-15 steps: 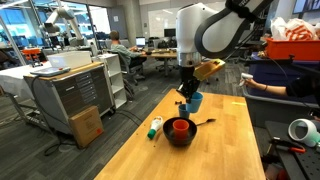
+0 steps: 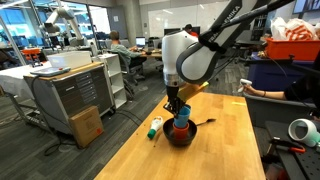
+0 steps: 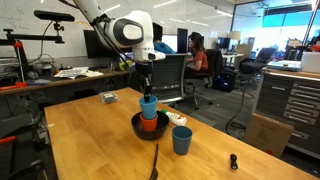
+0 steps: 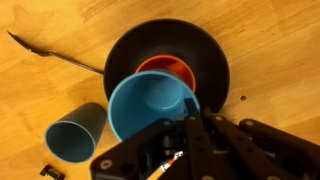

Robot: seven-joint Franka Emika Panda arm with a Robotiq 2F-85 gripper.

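Note:
My gripper is shut on the rim of a light blue cup (image 4: 135,105), which it holds mouth up over an orange-red cup (image 4: 172,66). That orange-red cup stands in a black bowl (image 4: 208,45). From the side, the blue cup (image 3: 148,104) appears right above the orange-red cup (image 3: 149,123), their edges meeting in the picture. Whether its base has entered the lower cup, I cannot tell. In exterior view 1 the blue cup (image 2: 181,121) also lines up over the orange-red cup (image 2: 181,134).
A grey-blue cup (image 3: 182,141) stands on the table beside the bowl, with a dark fork (image 3: 154,160) close by. A small black object (image 3: 233,161) lies farther off. On the bowl's other side is a white and green item (image 2: 155,127). Much of the wooden tabletop (image 2: 225,145) is clear.
Carried by my gripper, the blue cup has moved left in exterior view 1, from behind the bowl's right side to over the orange-red cup. The bowl and orange-red cup have stayed put.

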